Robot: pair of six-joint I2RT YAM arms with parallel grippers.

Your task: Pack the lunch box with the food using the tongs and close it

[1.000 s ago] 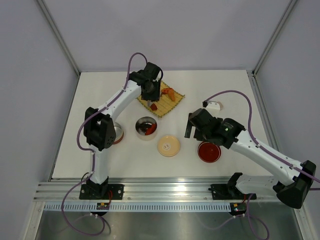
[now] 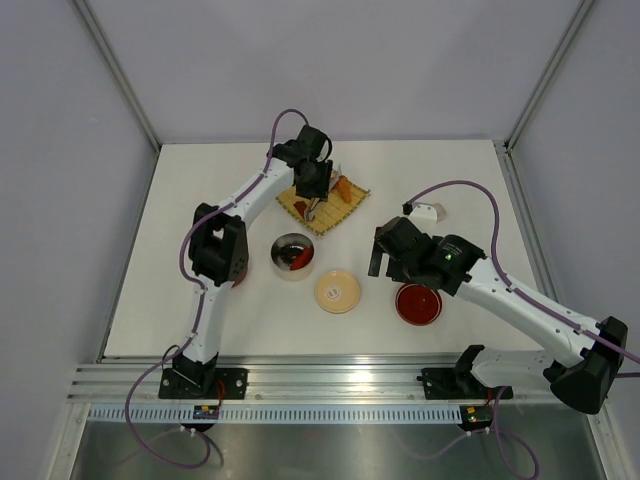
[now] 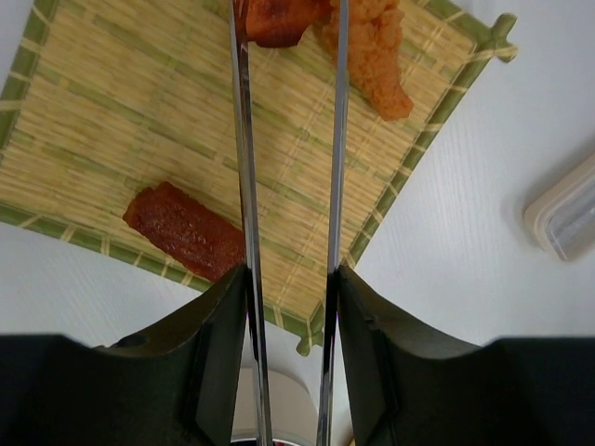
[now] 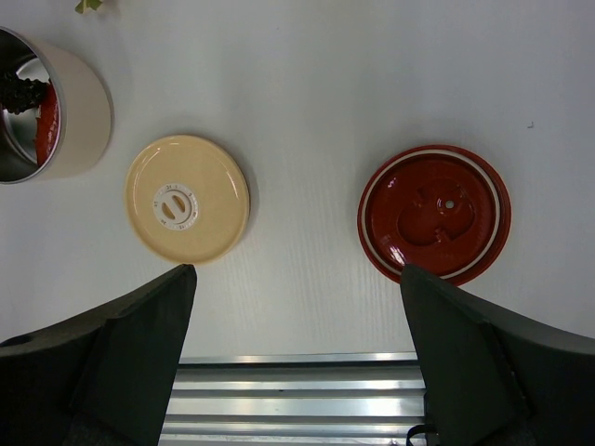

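Observation:
My left gripper is over the bamboo mat, holding long metal tongs around an orange-red food piece at the top of the left wrist view. A fried piece and a dark red piece also lie on the mat. A cream container holds dark and red food. A tan lid and red lid lie on the table. My right gripper is open above the table, empty.
A small clear box is right of the mat. A further round container is partly hidden by my left arm. The white table between the lids is clear.
My left arm has moved slightly right across the mat toward the orange food at its back. The right arm is essentially still.

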